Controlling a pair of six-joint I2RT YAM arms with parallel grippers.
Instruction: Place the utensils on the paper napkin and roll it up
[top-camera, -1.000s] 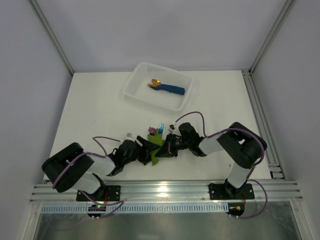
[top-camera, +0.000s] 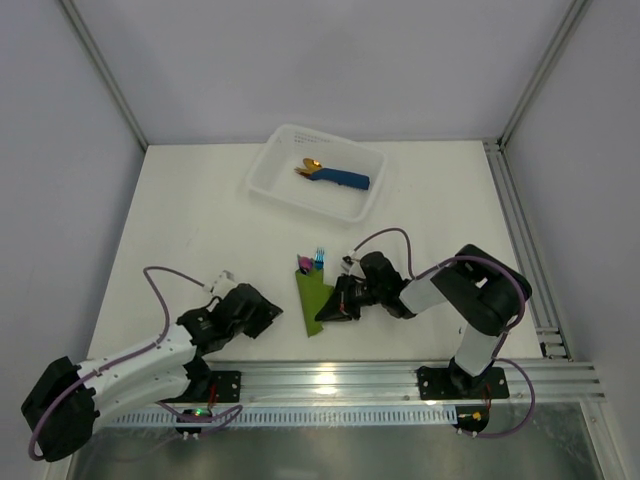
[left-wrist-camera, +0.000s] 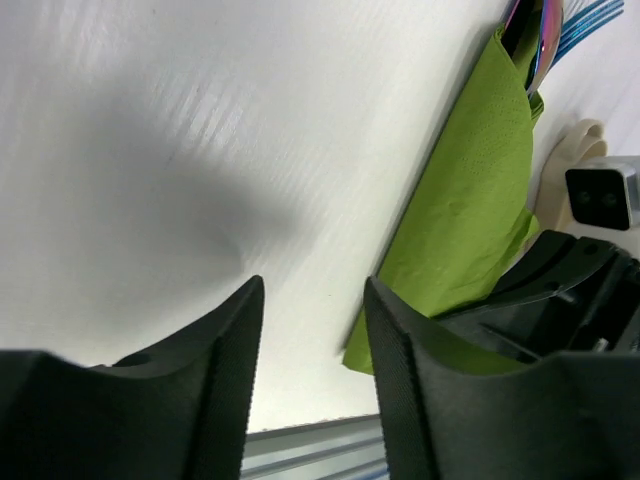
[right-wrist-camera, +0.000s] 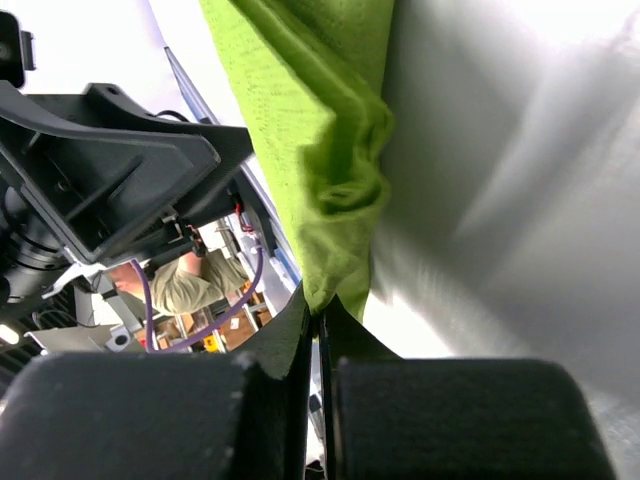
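A green napkin (top-camera: 313, 297) lies folded into a narrow strip near the front of the table. Out of its far end stick a purple-pink utensil end (top-camera: 305, 265) and a blue fork (top-camera: 319, 257); the rest of them is hidden in the cloth. My right gripper is shut on a pinched fold of the napkin's right side. To the left of the strip, my left gripper stands part open, its fingers apart from the cloth with bare table between them.
A white basket (top-camera: 265, 187) at the back holds gold utensils (top-camera: 310, 165) and a dark blue rolled napkin (top-camera: 342, 178). The table's left and right sides are clear. A metal rail (top-camera: 320, 372) runs along the front edge.
My left gripper has come off the napkin's left edge and moved left, its fingers parting. The right gripper has hardly moved.
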